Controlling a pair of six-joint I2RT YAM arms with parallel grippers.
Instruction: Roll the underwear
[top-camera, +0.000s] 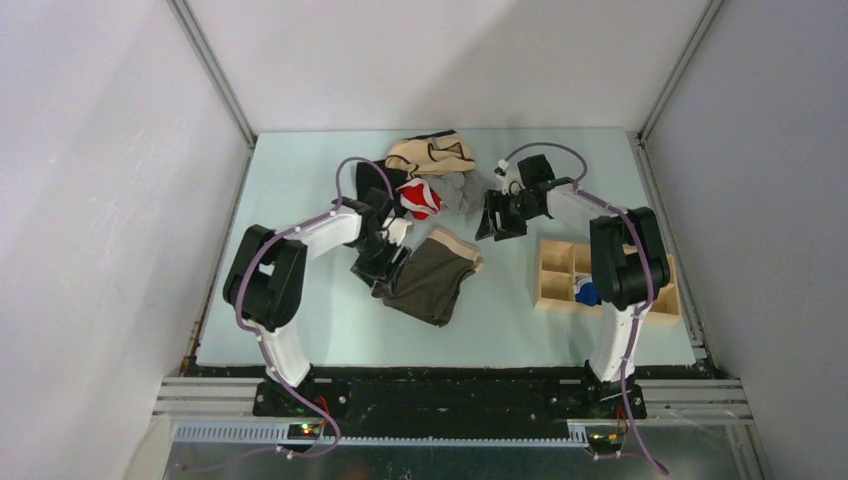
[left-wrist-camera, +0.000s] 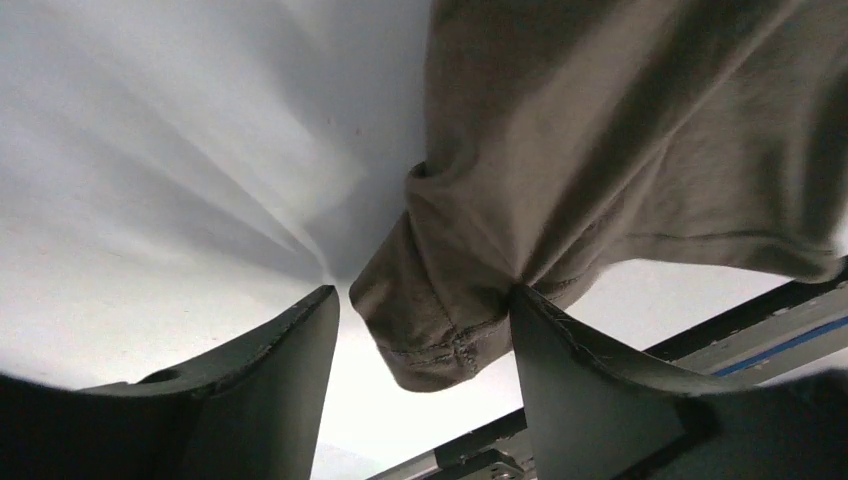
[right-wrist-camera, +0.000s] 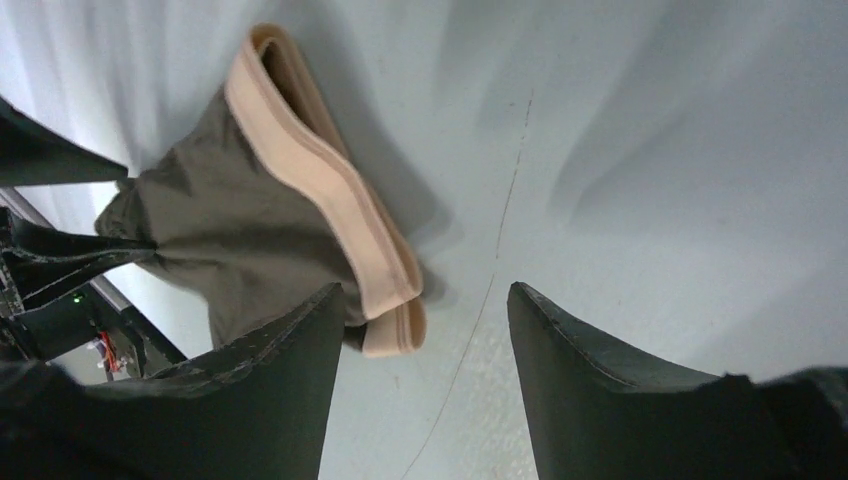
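The dark grey-brown underwear (top-camera: 432, 278) with its tan waistband (right-wrist-camera: 320, 170) lies loosely folded in the middle of the table. At its left corner is my left gripper (top-camera: 382, 272); in the left wrist view its fingers (left-wrist-camera: 300, 345) stand apart, with a stitched end of the cloth (left-wrist-camera: 420, 335) lying between them. The right fingertip overlaps the fabric's edge, and no grip shows. My right gripper is open over bare table just beside the waistband, nothing between its fingers. Cloth under the left gripper is partly hidden in the top view.
Behind the underwear lies a pile of clothes: a beige item (top-camera: 432, 155), a red and white one (top-camera: 419, 200), a grey one (top-camera: 462, 190). A wooden compartment box (top-camera: 553, 285) stands to the right, partly beneath the right arm. The front left table is clear.
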